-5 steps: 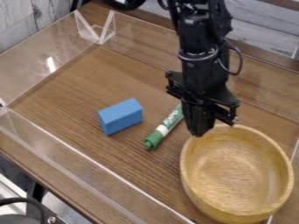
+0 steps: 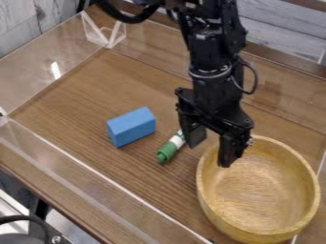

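Observation:
The black robot arm reaches down from the top, its gripper [image 2: 214,143] open with its fingers low over the upper left rim of a yellow oval bowl [image 2: 261,195]. Left of the gripper, a green and white tube-like object [image 2: 170,150] lies on the wooden table, partly hidden by the gripper. A blue block [image 2: 132,126] lies further left. I see nothing held between the fingers.
The wooden table [image 2: 76,95] has free room at the left and behind the arm. A clear plastic corner piece stands at the back left. A black cable lies at the lower left corner.
The gripper has moved lower, with its fingers further down toward the bowl's rim and over the tube's upper end. The bowl, tube and block have not visibly moved.

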